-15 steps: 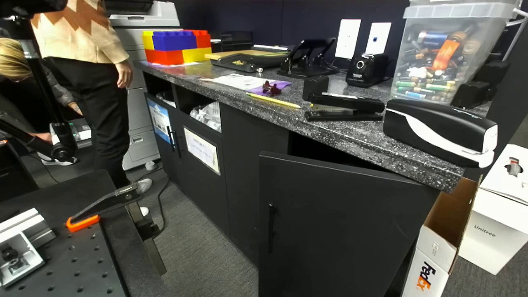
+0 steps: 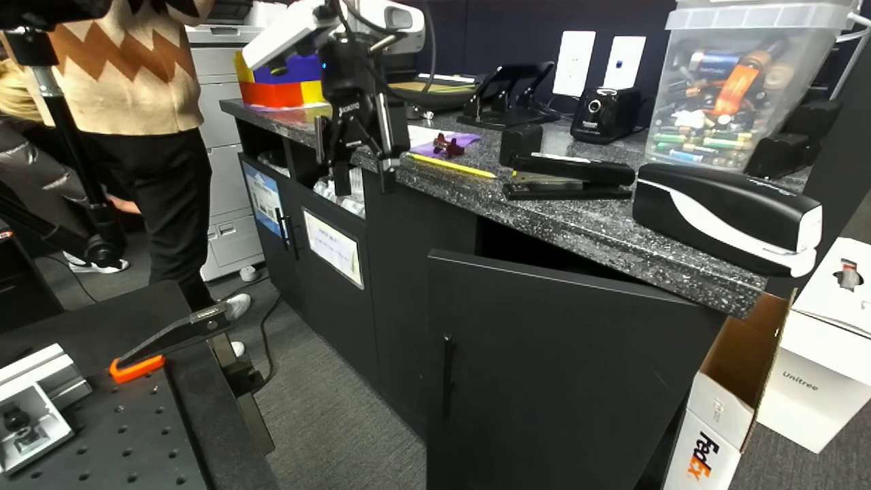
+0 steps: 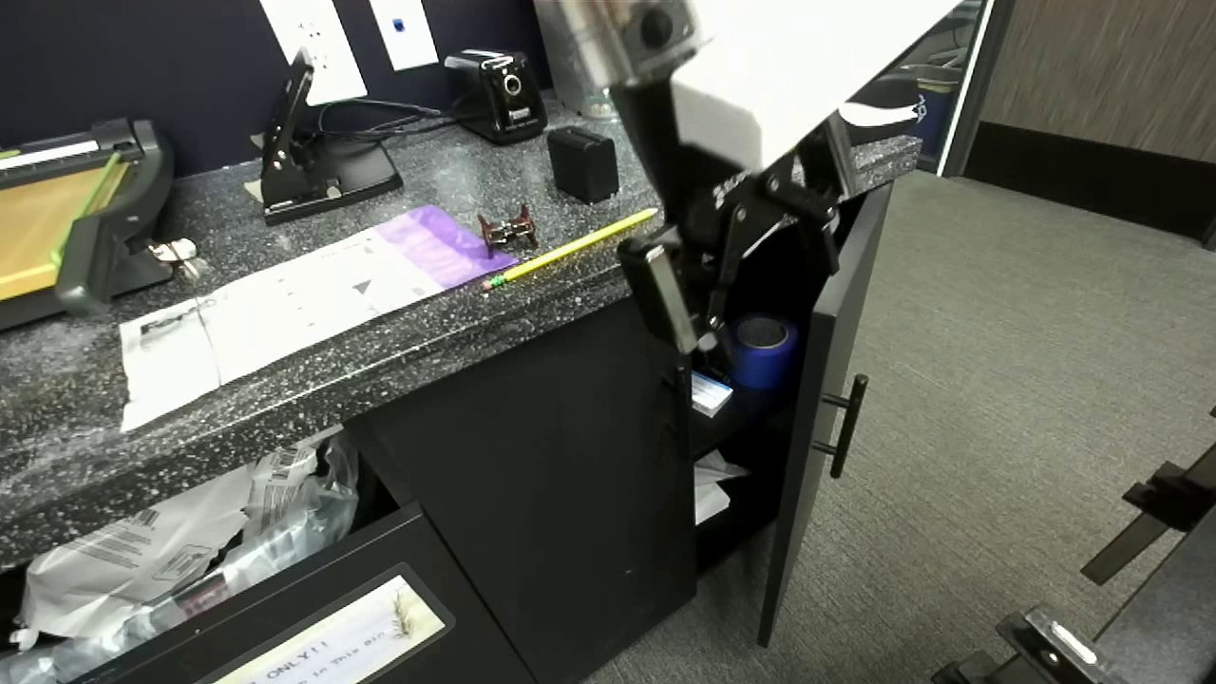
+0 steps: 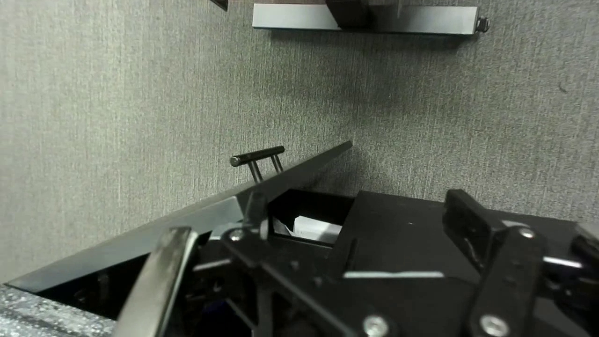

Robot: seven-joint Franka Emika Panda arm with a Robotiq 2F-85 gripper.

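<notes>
My gripper (image 2: 359,167) hangs in front of the counter's edge in exterior view 1, pointing down with its fingers apart and nothing between them. In exterior view 2 the gripper (image 3: 743,268) overlaps the opening of a cabinet whose black door (image 3: 826,376) stands ajar. The wrist view looks steeply down past the open gripper onto that door (image 4: 303,169), its bar handle (image 4: 257,155) and the carpet. A blue roll (image 3: 763,351) and a small white box (image 3: 709,394) lie on the cabinet's shelf.
On the counter (image 3: 376,365) lie a yellow pencil (image 3: 576,245), a maroon clip (image 3: 508,228) and a white and purple sheet. A black stapler (image 2: 571,175) and a larger black-white one (image 2: 727,216) stand near its right end. A person stands at the left.
My arm and gripper, absent from exterior view 1 a second ago, now hang before the counter's left part. The person has shifted slightly; the cabinet door looks unmoved.
</notes>
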